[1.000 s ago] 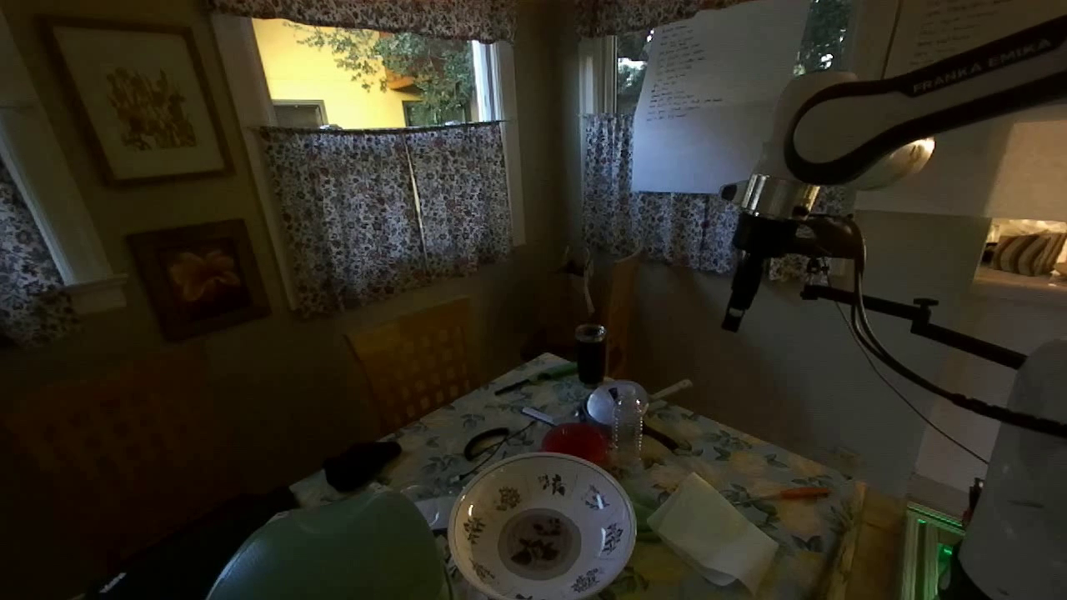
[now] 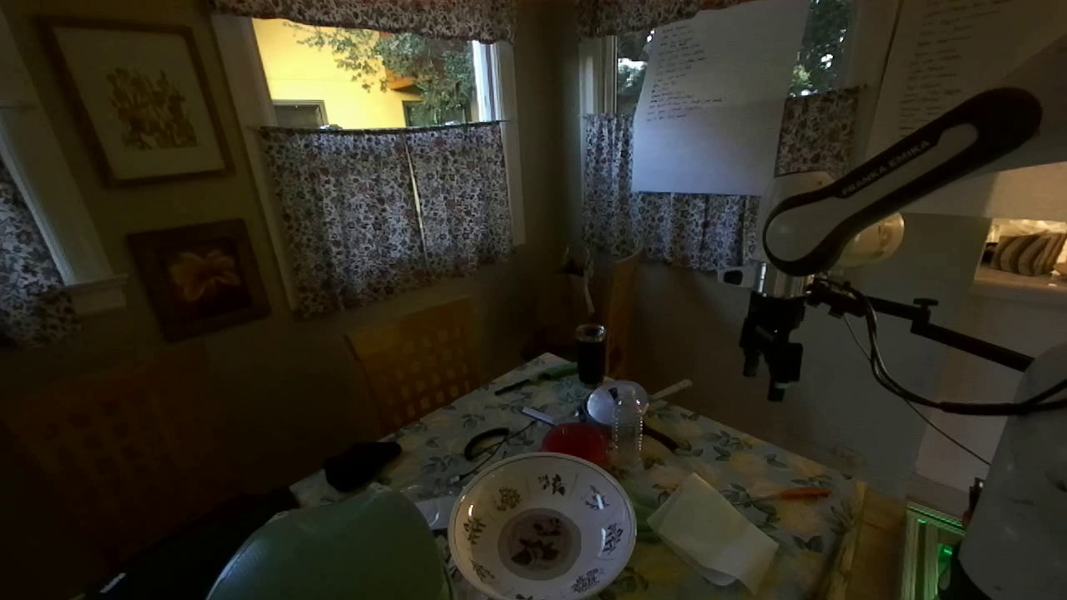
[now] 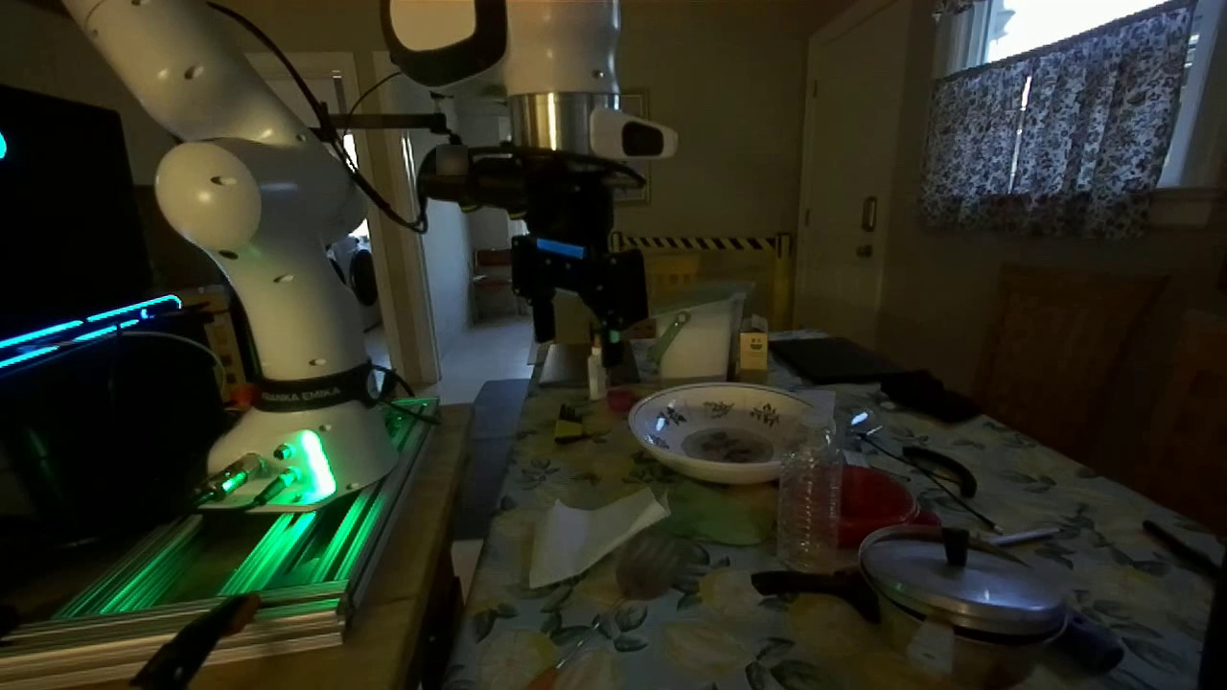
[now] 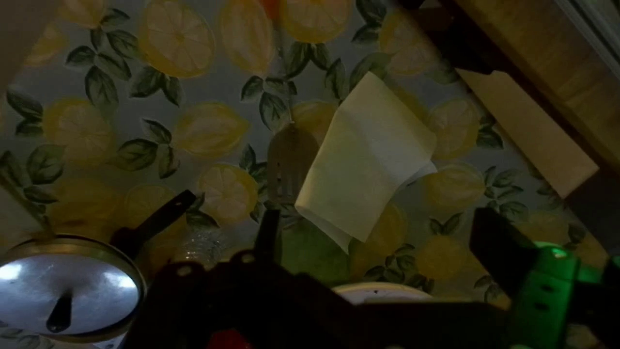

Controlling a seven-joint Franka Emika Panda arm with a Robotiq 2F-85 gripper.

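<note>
My gripper (image 3: 578, 333) hangs open above the table, with nothing between its fingers. In the wrist view the two dark fingers (image 4: 267, 235) stand wide apart over the tablecloth. Beneath and ahead of them lies a folded pale paper or cloth (image 4: 372, 157), and beside it a slotted spatula (image 4: 290, 163) partly tucked by its edge. A large white bowl (image 2: 541, 525) with a leaf pattern stands empty on the table. Near it are a clear plastic bottle (image 3: 811, 500), a red bowl (image 3: 870, 506) and a lidded pan (image 3: 963, 581) with a dark handle.
A green-lidded object (image 2: 330, 550) fills the near left in exterior view 1. A dark tumbler (image 2: 591, 355) stands at the far corner. In exterior view 2 a white container (image 3: 699, 339) and a small yellow box (image 3: 753, 349) stand behind the bowl. Air around the gripper is free.
The arm has come lower, and the gripper has turned about its wrist, so both fingers now show in exterior view 1. The things on the table have not moved.
</note>
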